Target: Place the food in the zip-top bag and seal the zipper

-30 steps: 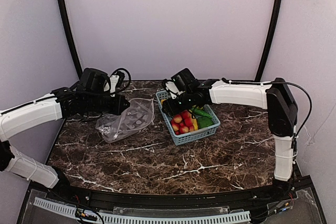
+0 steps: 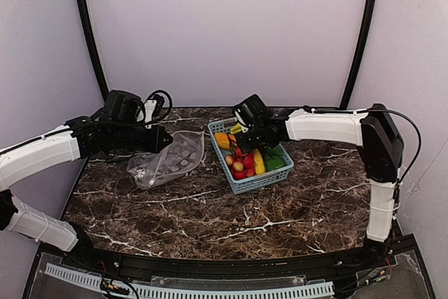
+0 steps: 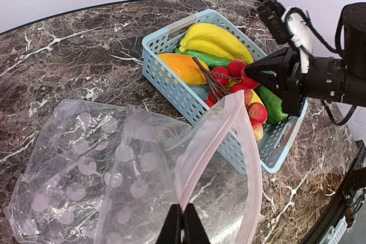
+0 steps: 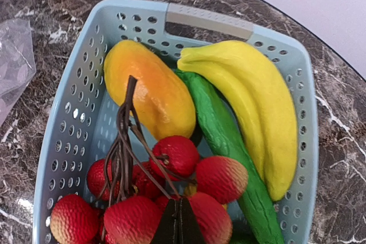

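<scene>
The clear zip top bag lies on the table with its mouth rim raised. My left gripper is shut on the bag's edge. Red lychees are bunched in the basket, their brown stems sticking up to the left. Over the fruit, my right gripper is shut with nothing between its fingers; the stems stand outside them. Also in the basket are an orange mango, yellow bananas and a green cucumber.
The blue perforated basket stands right of the bag, its side walls rising around the food. Bare marble table stretches in front of both. The right arm reaches in over the basket from the right.
My right gripper was open a second ago; now its fingers are together. It has shifted right over the basket. Its fingers closed beside the lychees' brown stems and caught none of them. The left gripper stays nearly still.
</scene>
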